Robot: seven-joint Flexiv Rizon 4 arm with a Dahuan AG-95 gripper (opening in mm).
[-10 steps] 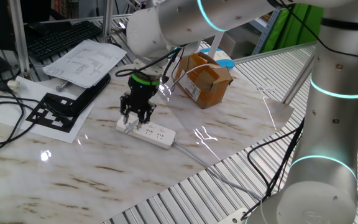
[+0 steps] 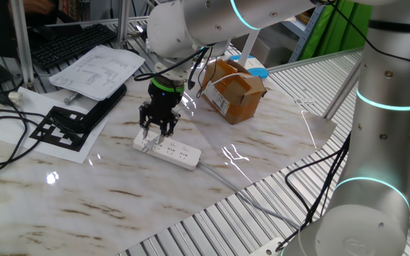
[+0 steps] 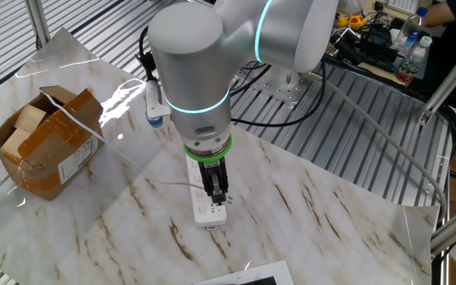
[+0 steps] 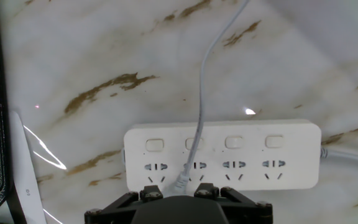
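A white power strip (image 4: 222, 155) lies flat on the marbled table, its row of sockets and switches facing up. A pale plug (image 4: 180, 184) with a thin grey-white cable (image 4: 202, 93) stands at the second socket from the left in the wrist view; whether its pins are inside is hidden. My gripper is low over this end of the strip, one finger on each side of the plug. In exterior view 1 the gripper (image 2: 154, 136) points down, fingers apart around the plug. Whether the pads touch the plug does not show clearly.
An opened cardboard box (image 2: 232, 92) stands behind the strip. Papers (image 2: 97, 71), a black case (image 2: 104, 110) and a printed marker sheet (image 2: 61, 131) lie to the left in exterior view 1. The strip's grey cord (image 2: 240, 188) runs off the table edge. The table front is clear.
Over the last second the arm's wrist has shifted and straightened slightly, with the fingers staying at the plug. The strip has not moved. Little differs from a second ago.
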